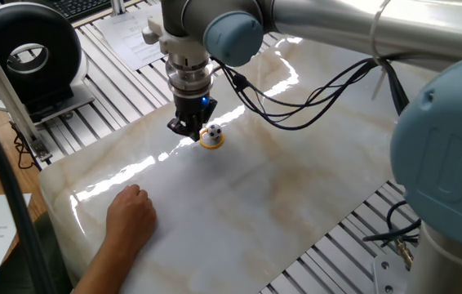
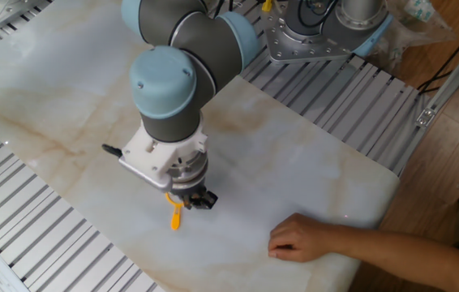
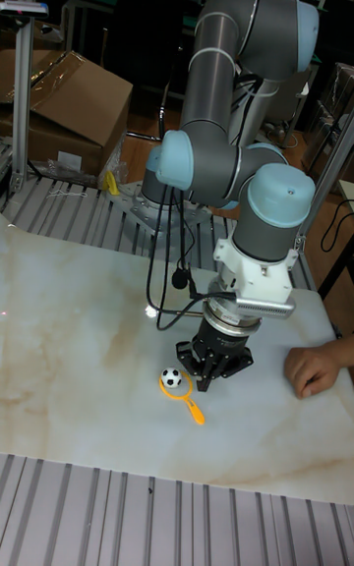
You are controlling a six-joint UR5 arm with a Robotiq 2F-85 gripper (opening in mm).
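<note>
A small black-and-white ball [image 3: 171,377] rests within the round head of a yellow racket-shaped toy [image 3: 196,413] on the marble-patterned tabletop. In exterior view 1 the ball [image 1: 215,131] and part of the yellow ring [image 1: 212,147] show, while the handle is hidden behind the gripper. My black gripper [image 3: 216,375] points down just beside the toy, on the side toward the person's hand. The second exterior view shows the yellow handle [image 2: 176,217] beside the gripper [image 2: 196,199], with the ball hidden. How far apart the fingers stand, and whether they touch the toy, is unclear.
A person's fist [image 1: 131,214] rests on the table near the gripper. Most of the marble tabletop [image 3: 74,357] is bare. Black cables [image 1: 321,104] hang from the arm. Slatted metal rails [image 2: 51,235] border the table.
</note>
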